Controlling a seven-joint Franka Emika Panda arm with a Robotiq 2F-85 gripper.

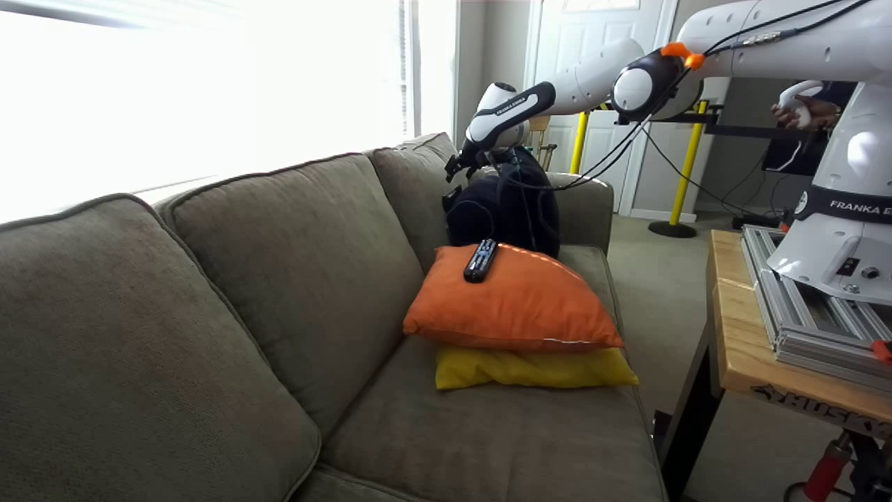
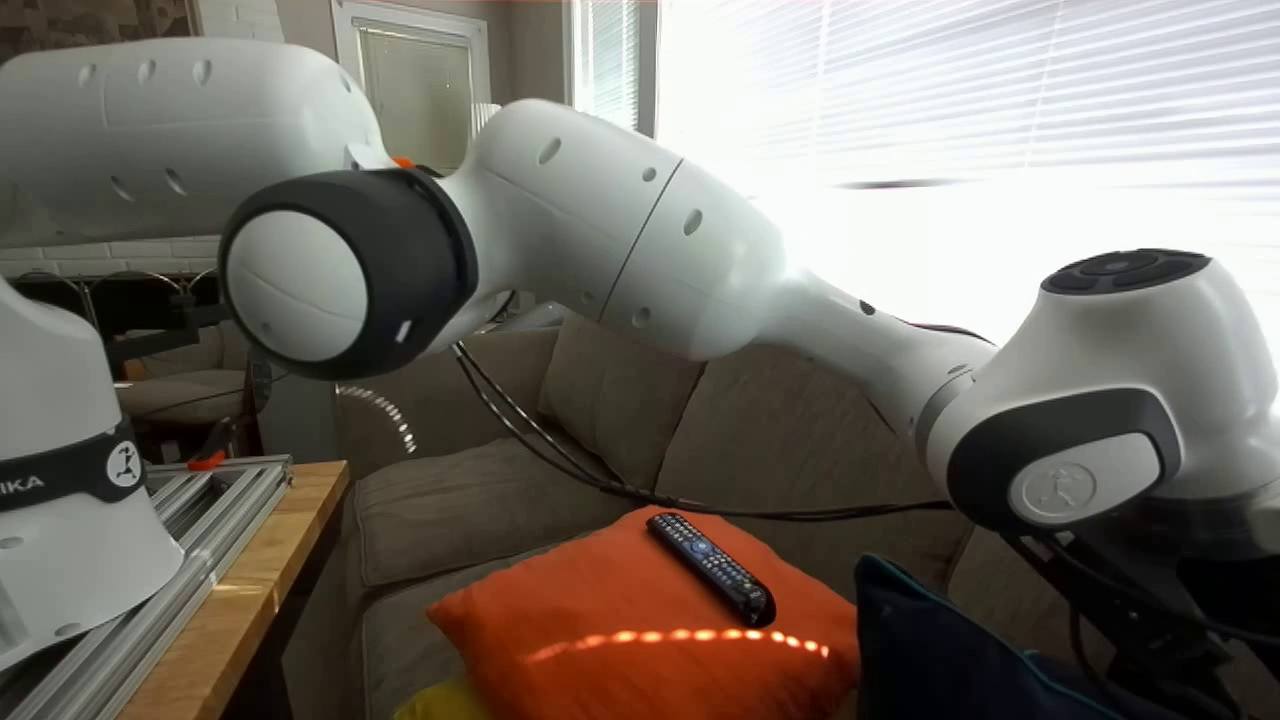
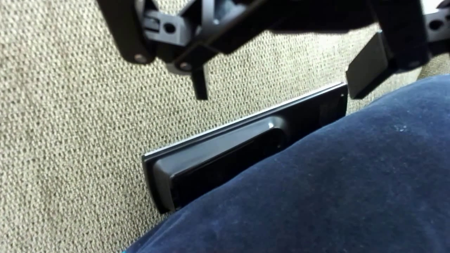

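Note:
A dark, glossy, remote-like object is wedged between the sofa's back cushion and a navy pillow in the wrist view; the pillow hides its lower side. My gripper is open, its fingers spread wide near that object's upper edge, with nothing held. One fingertip appears close to the object's right end; whether they touch I cannot tell. In exterior view 1 the gripper hangs above the object's dark corner, at the sofa back. A black remote lies on an orange pillow.
Beneath the orange pillow is a yellow pillow. The sofa's backrest runs close along the gripper's side. Dark cables droop from the arm above the pillows. The near sofa seat is clear.

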